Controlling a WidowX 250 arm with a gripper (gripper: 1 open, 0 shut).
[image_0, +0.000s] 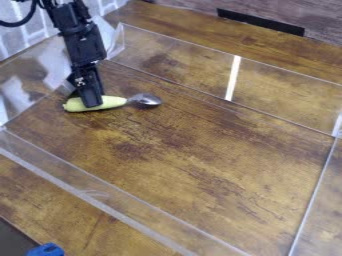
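Note:
In the camera view, my black gripper (91, 97) reaches down at the left of the walled wooden area, shut on a pale yellow-green elongated object (112, 102) that lies low at the floor. A metal spoon head (147, 101) points right from that object, which looks like its handle. The fingertips partly hide the handle.
Clear plastic walls (147, 222) surround the wooden floor (201, 150), which is mostly empty to the right and front. A blue item (44, 249) sits at the bottom left, outside the walls.

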